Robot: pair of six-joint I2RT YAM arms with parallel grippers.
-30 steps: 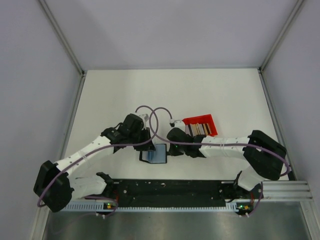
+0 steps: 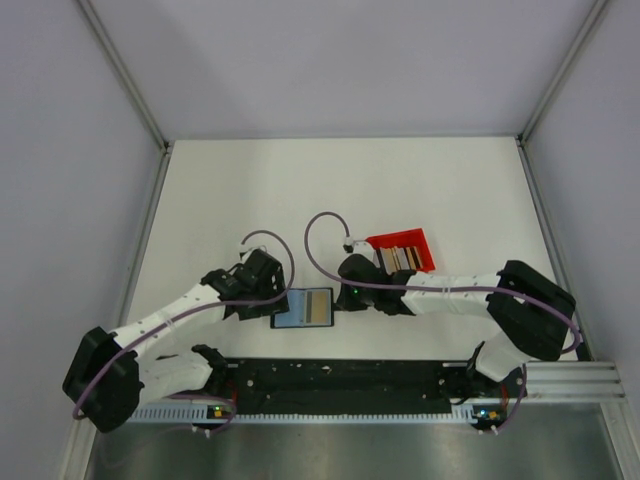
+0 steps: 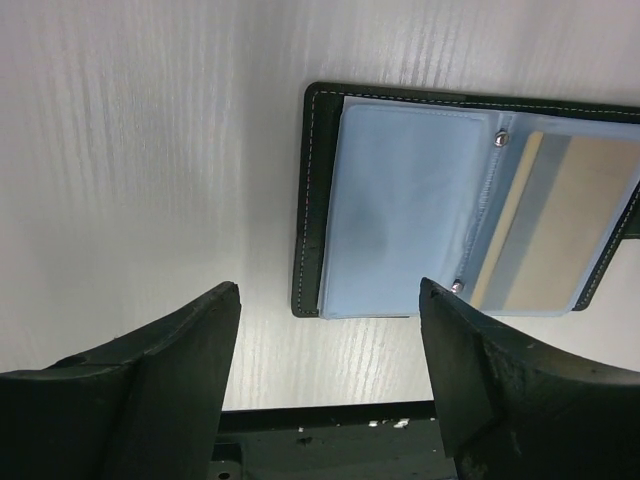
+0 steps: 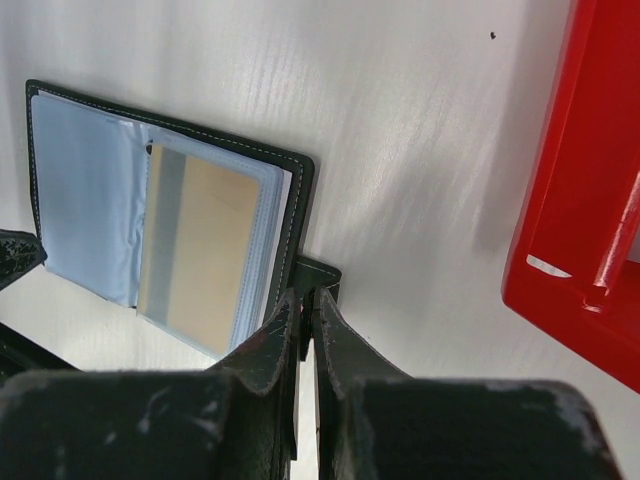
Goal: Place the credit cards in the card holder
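Note:
The card holder (image 2: 295, 308) lies open flat on the table, dark-edged with pale blue sleeves; its right side (image 4: 205, 245) shows a beige panel with a grey strip. In the left wrist view my left gripper stands open over the holder's left edge, nothing between its fingers. My right gripper is shut at the holder's right edge; I see no card in it. The red box (image 2: 423, 250) holds several cards in a row, at the right.
The back and outer sides of the white table (image 2: 340, 180) are clear. A dark bar (image 2: 330, 385) runs along the front edge.
My left gripper has moved left, away from the holder's middle. The holder now lies opened flat, wider to the left than a second ago. The right arm is nearly unmoved.

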